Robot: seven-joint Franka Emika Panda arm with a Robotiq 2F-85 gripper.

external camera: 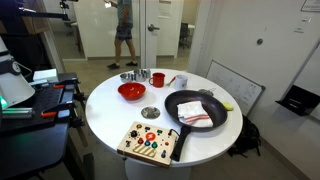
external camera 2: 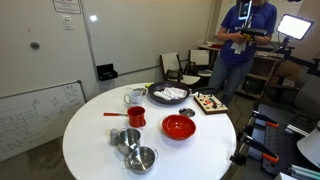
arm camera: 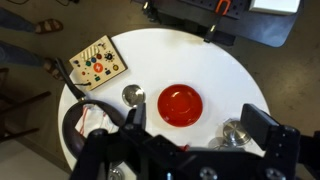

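My gripper stands open high over the round white table, with its dark fingers [arm camera: 137,118] spread wide and nothing between them. Below it in the wrist view lies a red bowl [arm camera: 180,105], apparently empty. A small round metal dish [arm camera: 133,95] sits beside the bowl. Near the table's edge is a wooden board with knobs [arm camera: 98,68]. The black pan [external camera: 198,121] holds a folded white cloth with red marks [external camera: 194,108]. Farther back stand a red mug [external camera: 158,79] and a white mug [external camera: 181,80].
Metal cups [external camera 2: 128,139] and a metal bowl [external camera 2: 141,159] stand close together near the red mug. The pan's handle [external camera: 180,145] points toward the wooden board. A yellow item [external camera: 228,106] lies beyond the pan. Bare tabletop [external camera: 103,113] shows left of the metal dish.
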